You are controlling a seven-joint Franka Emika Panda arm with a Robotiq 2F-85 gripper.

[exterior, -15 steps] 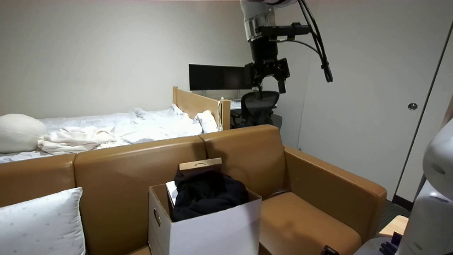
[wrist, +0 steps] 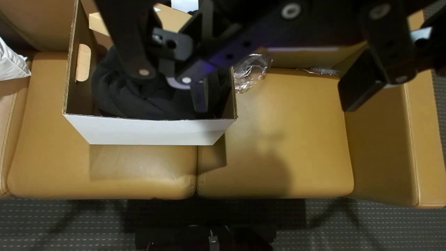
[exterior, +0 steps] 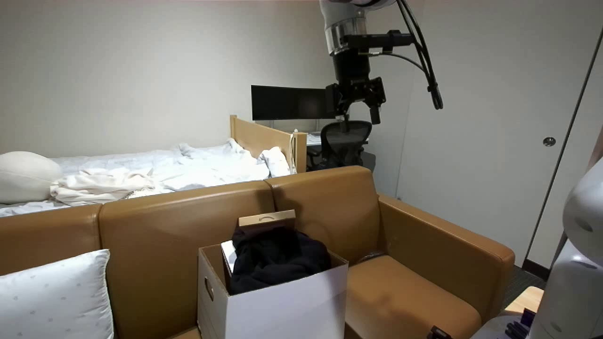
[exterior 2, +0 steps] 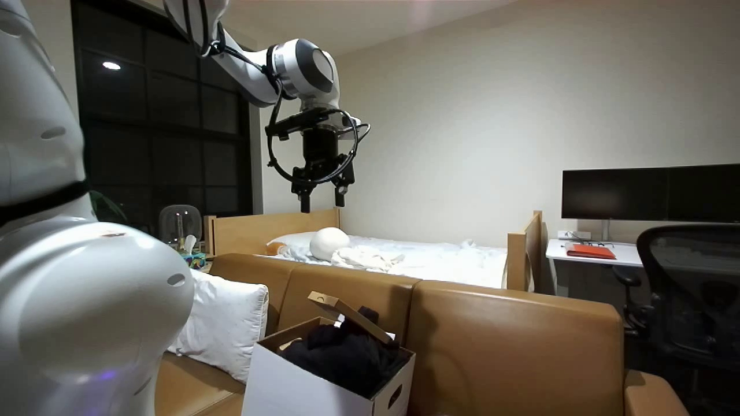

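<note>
High above the sofa hangs my gripper (exterior: 360,119), pointing down, its two fingers well apart and nothing between them. From the other side, the gripper (exterior 2: 322,201) also shows as open in clear air. A white cardboard box (exterior: 285,308) stands on the sofa seat, with a bundle of black cloth (exterior: 280,257) heaped inside up to the rim. A brown cardboard piece (exterior: 266,219) sticks up at the back of the box. In the wrist view one finger (wrist: 200,96) hides part of the black cloth (wrist: 138,94), while the other finger (wrist: 361,81) is over the seat's right side.
The brown sofa (exterior: 412,288) has a free cushion right of the box, with crumpled clear plastic (wrist: 251,71) at its back. A white pillow (exterior: 62,296) lies at the left. Behind the sofa are a bed (exterior 2: 444,260) and an office chair (exterior 2: 694,298).
</note>
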